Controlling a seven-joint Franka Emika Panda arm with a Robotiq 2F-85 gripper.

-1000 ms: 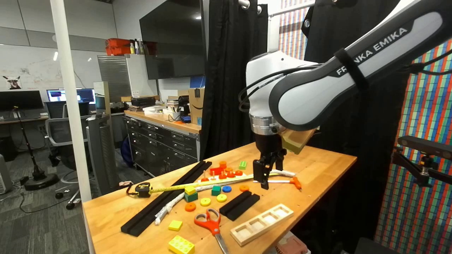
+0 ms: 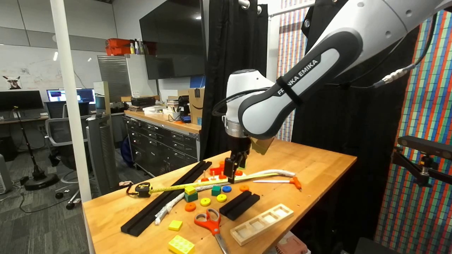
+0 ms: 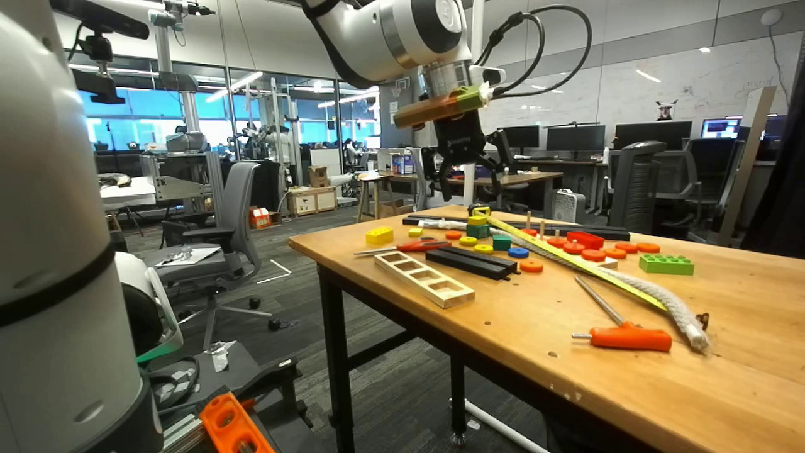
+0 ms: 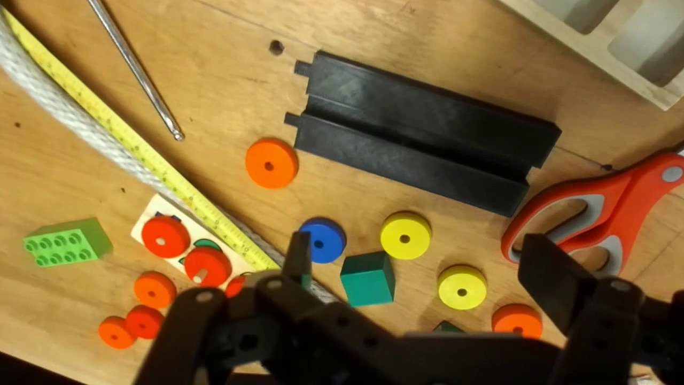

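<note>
My gripper (image 2: 236,166) hangs above the far part of the cluttered table, fingers apart. In exterior view 2 the gripper (image 3: 469,185) shows clear air between its fingers and the tabletop. Looking down in the wrist view, the spread fingers frame a blue disc (image 4: 325,240), a green block (image 4: 368,279) and two yellow discs; all rest on the wood below. Red discs (image 4: 165,237) sit on a pegged board, partly hidden by the left finger. Orange-handled scissors (image 4: 615,199) lie at the right.
A black grooved piece (image 4: 423,128) and a wooden compartment tray (image 2: 261,224) lie nearer the table's front edge. A tape measure's yellow blade (image 3: 573,260) and white rope (image 3: 664,298) cross the table beside an orange-handled tool (image 3: 630,337). The far right is mostly bare.
In exterior view 1 the arm and gripper have moved left, from beside the red discs to in front of them. The table objects look unmoved.
</note>
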